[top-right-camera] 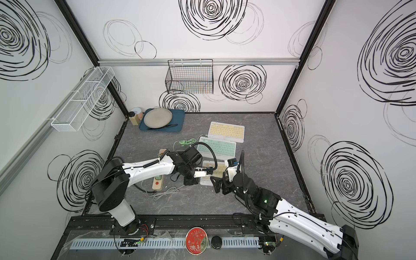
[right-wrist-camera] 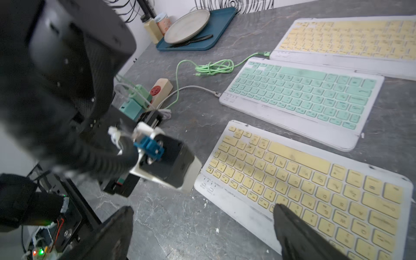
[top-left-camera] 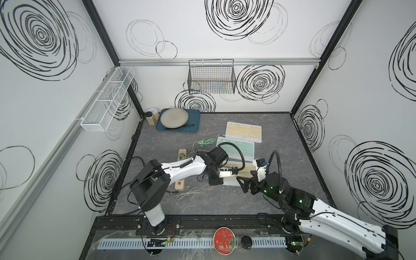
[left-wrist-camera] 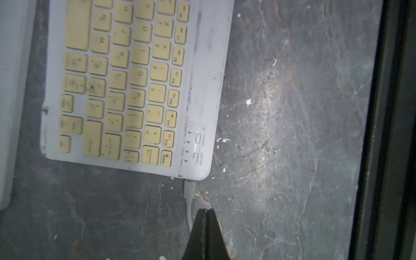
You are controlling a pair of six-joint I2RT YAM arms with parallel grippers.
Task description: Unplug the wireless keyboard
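The front keyboard [left-wrist-camera: 117,86], white with yellow keys, lies flat on the table. A light grey plug [left-wrist-camera: 189,189] sits at its corner beside the ON/OFF switch, touching the edge. Its cable [left-wrist-camera: 189,212] runs down to the dark fingers of my left gripper and disappears behind them. These fingers are shut, tips together; whether the cable lies between them cannot be seen. My right gripper is open, with its fingers [right-wrist-camera: 299,234] spread above the keyboard's near edge and nothing between them.
A green-keyed keyboard [right-wrist-camera: 303,97] and another yellow-keyed one [right-wrist-camera: 355,41] lie behind. A power strip [right-wrist-camera: 161,91] with plugs stands left. A blue tray [top-left-camera: 194,121] bears a plate. The left wrist's camera housing [right-wrist-camera: 166,160] is close to my right gripper.
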